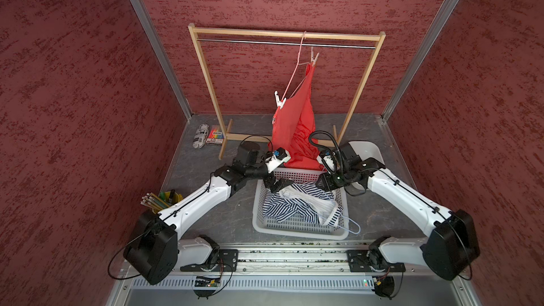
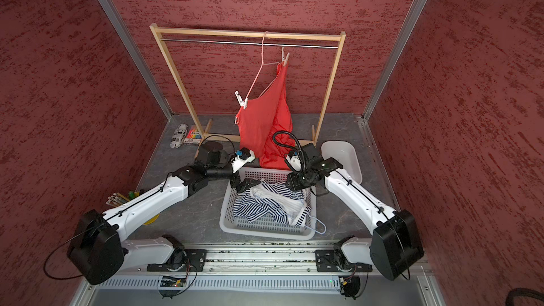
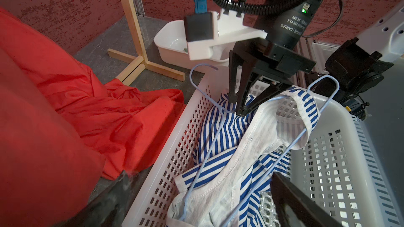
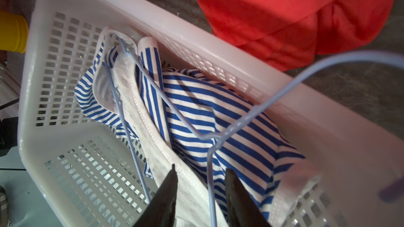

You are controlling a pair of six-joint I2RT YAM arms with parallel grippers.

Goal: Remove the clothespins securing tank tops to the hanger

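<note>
A red tank top point(image 1: 291, 113) hangs from a pink hanger on the rack, with white clothespins point(image 1: 280, 101) point(image 2: 285, 57) clipped at its upper corners. Below, the basket point(image 2: 226, 215) holds blue-striped garments point(image 4: 252, 151) with a pale blue hanger point(image 4: 248, 115) lying across them. My left gripper point(image 1: 277, 184) is open above the basket's left part. My right gripper is open low over the striped cloth, a hanger wire passing between its fingers in the right wrist view, apparently not gripped.
A white tub point(image 2: 351, 158) stands at the right behind my right arm. A yellow container of sticks point(image 1: 175, 198) is at the front left; small packages point(image 1: 201, 136) lie at the back left. The rack's wooden feet stand behind the basket.
</note>
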